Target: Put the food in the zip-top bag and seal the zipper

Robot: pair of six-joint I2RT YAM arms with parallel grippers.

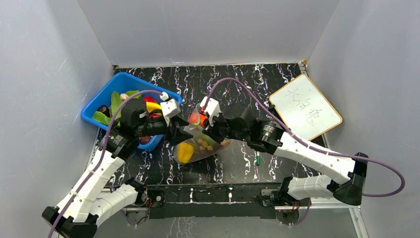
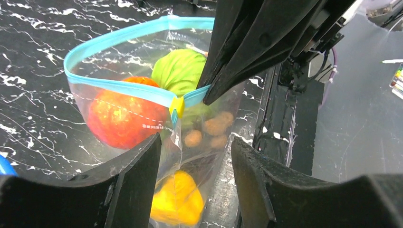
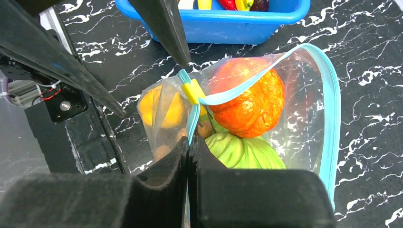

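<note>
The zip top bag [image 1: 190,151] lies at the table's middle holding an orange-red food [image 2: 121,118], a green one [image 3: 240,152], a yellow one [image 2: 176,199] and several small brown ones [image 2: 216,126]. Its blue zipper top gapes in a loop, with a yellow slider [image 3: 192,91] at one end. My right gripper is shut on the zipper strip just beside the slider. My left gripper stands open close to the bag, its fingers short of the slider.
The blue basket [image 1: 96,94] with more food is at the left. A whiteboard [image 1: 304,106] and a green marker [image 1: 257,158] lie at the right. The back middle of the table is clear.
</note>
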